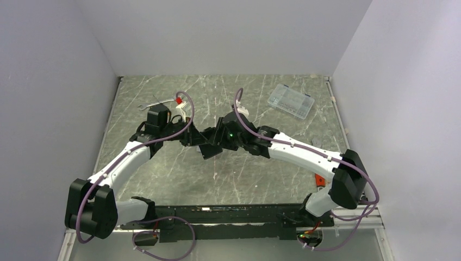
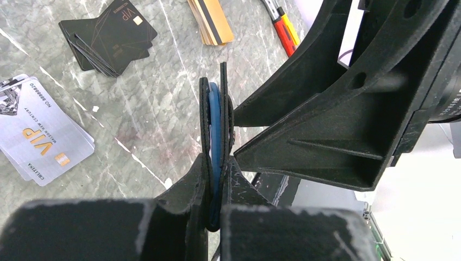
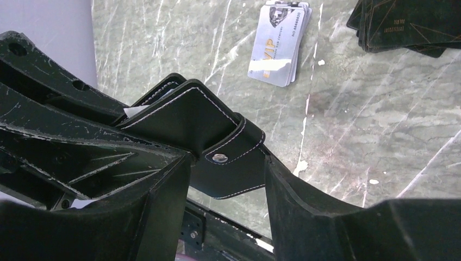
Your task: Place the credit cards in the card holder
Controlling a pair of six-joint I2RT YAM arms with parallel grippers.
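A black card holder (image 3: 157, 119) with white stitching and a snap strap hangs above the table, tilted, my left gripper shut on it. Edge-on in the left wrist view, the holder (image 2: 205, 117) shows a blue layer inside. A pale edge (image 3: 134, 111) peeks out at its upper opening. My right gripper is open, its fingertips on either side of the snap strap; whether they touch the leather I cannot tell. In the left wrist view, silver VIP cards (image 2: 46, 130), black VIP cards (image 2: 117, 35) and gold cards (image 2: 212, 22) lie on the table in separate stacks.
A clear plastic case (image 1: 291, 101) lies at the back right. At the back left are a wrench (image 1: 157, 103) and a red tool (image 1: 179, 100); an orange-red tool (image 1: 320, 181) lies at the right. The front middle of the marbled table (image 1: 244, 185) is clear.
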